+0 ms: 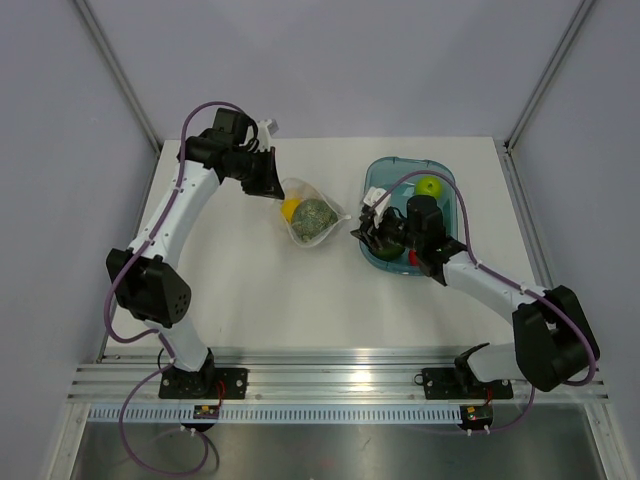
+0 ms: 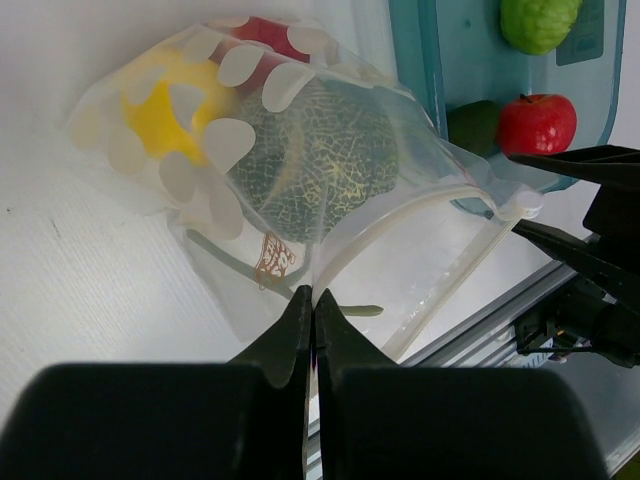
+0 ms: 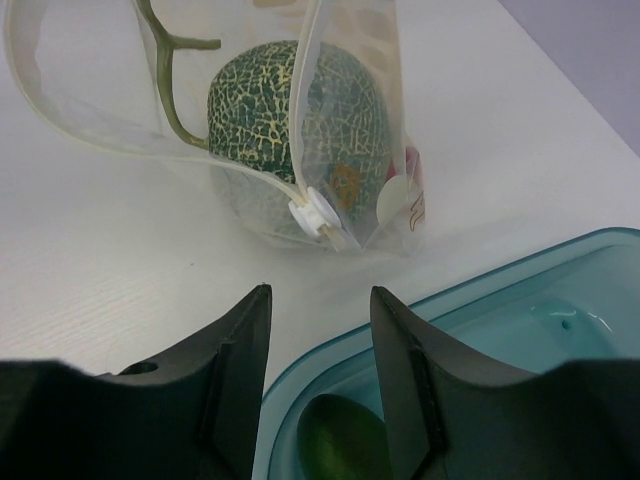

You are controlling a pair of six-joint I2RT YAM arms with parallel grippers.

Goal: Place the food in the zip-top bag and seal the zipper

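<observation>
The clear zip bag (image 1: 320, 235) lies mid-table holding a yellow item (image 2: 160, 115), a netted green melon-like item (image 3: 260, 100) and something red. My left gripper is shut on the bag's rim at one end of the zipper. My right gripper stands open beside the bag's other end, just short of the white slider (image 3: 314, 212), with nothing between its fingers.
A blue bin (image 1: 365, 180) at the right holds a green apple (image 1: 428, 186), a red apple (image 2: 540, 125), a dark green avocado-like item (image 3: 335, 430) and other produce. The table's left and front are clear.
</observation>
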